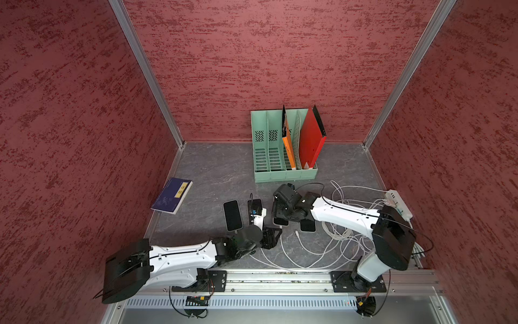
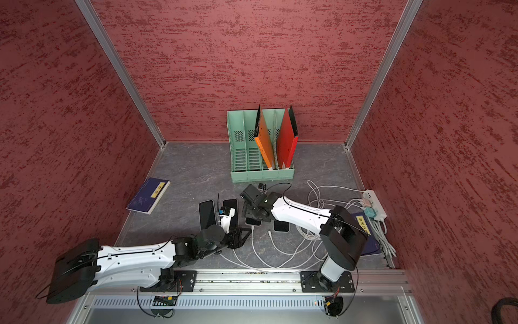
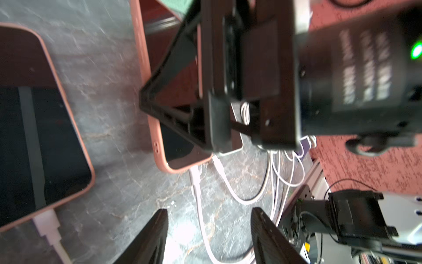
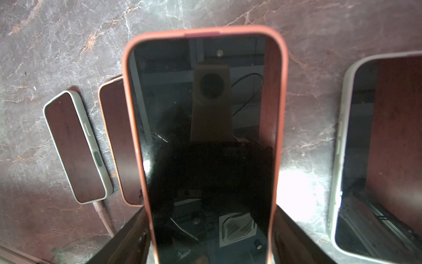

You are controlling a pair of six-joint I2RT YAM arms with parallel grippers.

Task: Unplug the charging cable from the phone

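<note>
The pink-cased phone [image 4: 206, 132] lies screen up between the fingers of my right gripper, which is shut on its sides. In the left wrist view this phone [image 3: 175, 154] shows a white plug [image 3: 194, 176] at its bottom edge; how far in the plug sits I cannot tell. From the plug a white cable [image 3: 201, 215] runs down between the fingers of my left gripper. They are well apart, touching neither plug nor phone.
To the left lies another pink-cased phone [image 3: 35, 145] with a white plug [image 3: 46, 222]. A loose cable end [image 1: 296, 233] is near the phone [image 1: 307, 225] at right. Tangled cables [image 1: 345, 232] and a power strip [image 1: 398, 204] fill the right side; a green file rack [image 1: 286, 175] stands behind.
</note>
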